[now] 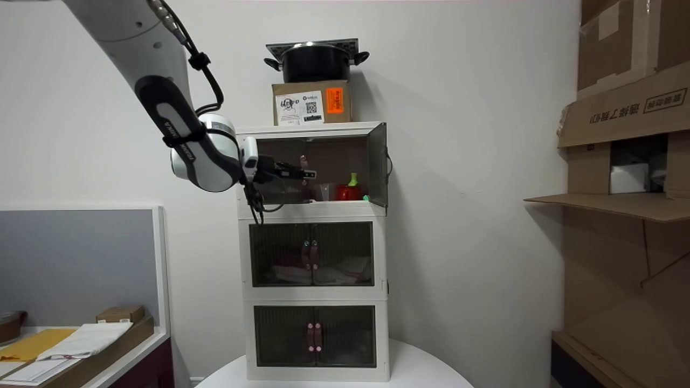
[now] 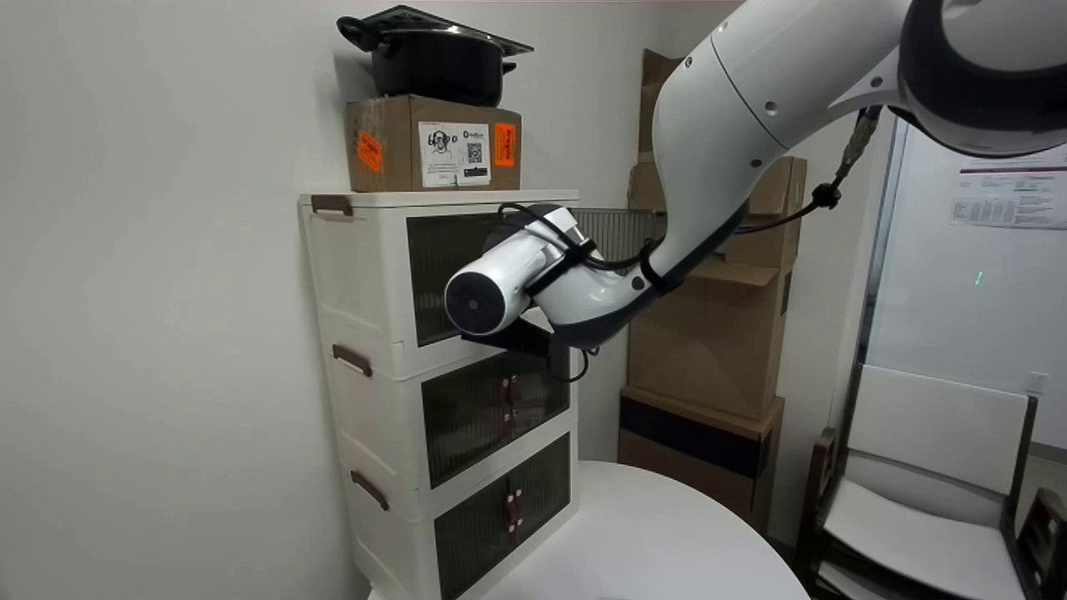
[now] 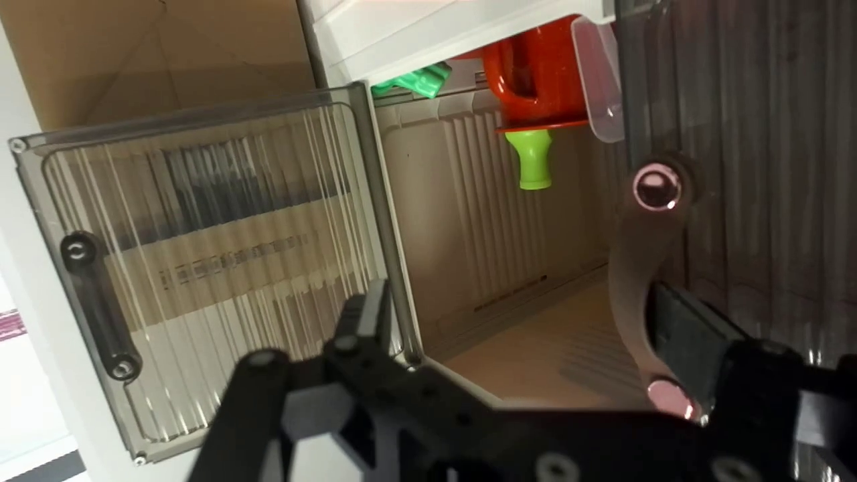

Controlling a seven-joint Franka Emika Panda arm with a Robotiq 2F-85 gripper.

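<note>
My gripper (image 1: 310,174) reaches in front of the top compartment of the white cabinet (image 1: 381,294), its fingers wide apart with nothing held between them. In the wrist view, which is turned upside down, one finger (image 3: 691,341) lies right beside the pinkish handle (image 3: 631,269) of the shut top door (image 3: 755,161); whether they touch I cannot tell. The other finger (image 3: 373,313) stands by the hinge side of the open top door (image 3: 233,297). In exterior view 2 the arm hides the gripper.
Inside the top compartment are a red container (image 3: 554,76) with a light green part (image 3: 531,161), a clear cup (image 3: 598,80) and a green object (image 3: 422,80). A cardboard box (image 1: 333,106) bearing a black pot (image 1: 315,64) stands on top. The lower doors are shut.
</note>
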